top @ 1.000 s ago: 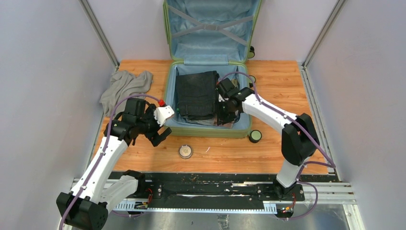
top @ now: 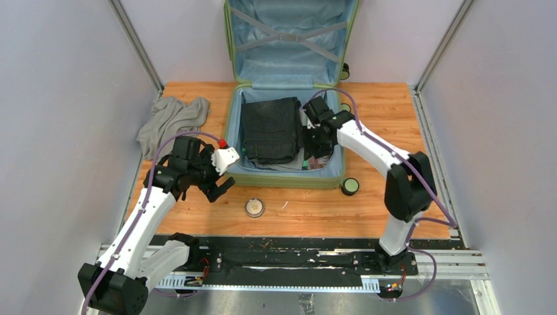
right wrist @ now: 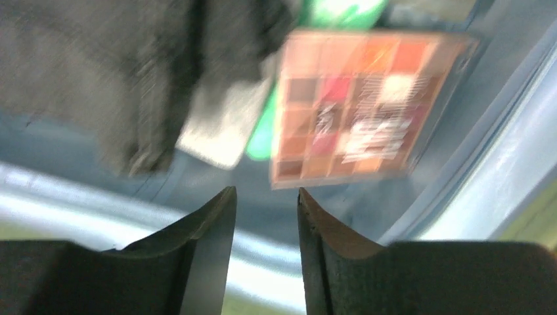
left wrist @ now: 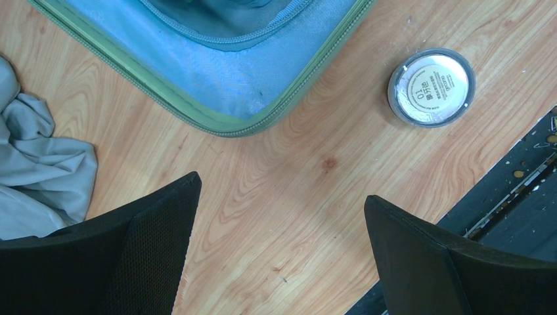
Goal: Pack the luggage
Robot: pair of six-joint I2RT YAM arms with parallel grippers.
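An open light-green suitcase (top: 289, 180) with blue lining holds folded dark clothing (top: 269, 131) and, along its right side, small items including an eyeshadow palette (right wrist: 355, 105) and a green item (right wrist: 261, 138), blurred in the right wrist view. My right gripper is over that side, fingertips slightly apart, with nothing visible between them. My left gripper stands open above the wood outside the suitcase's front left. A grey cloth (top: 167, 121) lies left of the suitcase. A round compact (top: 254, 207) lies in front of it.
A black-and-green round container (top: 350, 186) sits by the suitcase's front right corner. The lid (top: 289, 46) stands raised at the back. Bare wood (top: 309, 216) lies along the front; side walls bound the area.
My right gripper has shifted about inside the suitcase's right side and now sits a little higher, uncovering more of the palette. The left arm has stayed still.
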